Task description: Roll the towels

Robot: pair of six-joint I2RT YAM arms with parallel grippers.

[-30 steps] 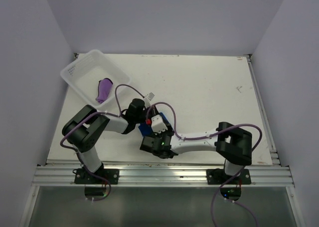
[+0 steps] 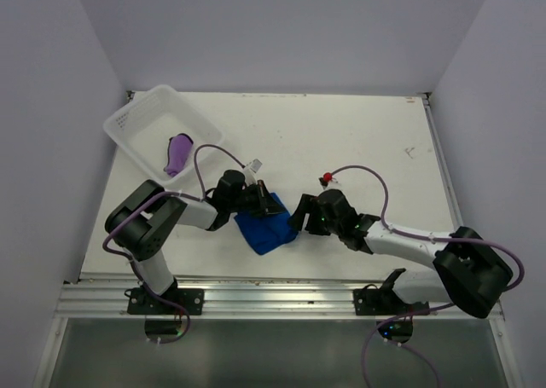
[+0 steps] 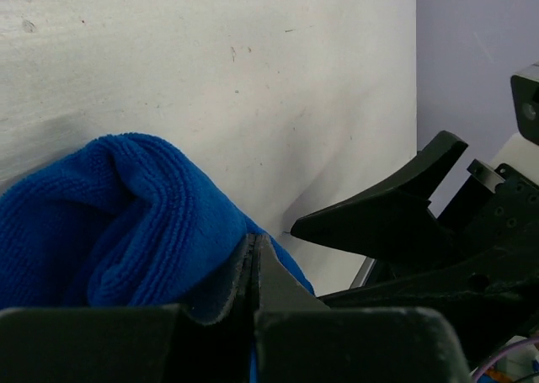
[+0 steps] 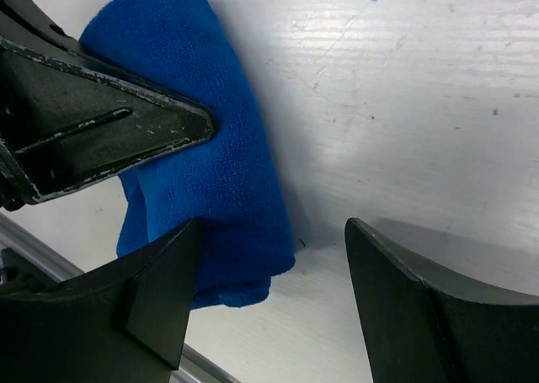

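Note:
The blue towel (image 2: 264, 233) lies folded over in a loose bundle at the table's middle front. My left gripper (image 2: 277, 207) is shut at the towel's upper side; in the left wrist view its fingertips (image 3: 268, 261) press against the blue cloth (image 3: 168, 223), and no cloth shows between them. At the towel's right edge, my right gripper (image 2: 300, 217) stands open. In the right wrist view one of its fingers (image 4: 173, 269) overlaps the cloth (image 4: 232, 189), while the other is over bare table. The left gripper's dark finger (image 4: 126, 118) crosses the towel there.
A white basket (image 2: 128, 141) stands at the back left with a purple rolled towel (image 2: 178, 153) in it. The table's back and right side (image 2: 358, 132) are otherwise clear. Both grippers are close together, with little room between them.
My right arm has swung from over the towel's front rightward and back to the towel's right edge, uncovering more of the cloth. The left arm has hardly moved.

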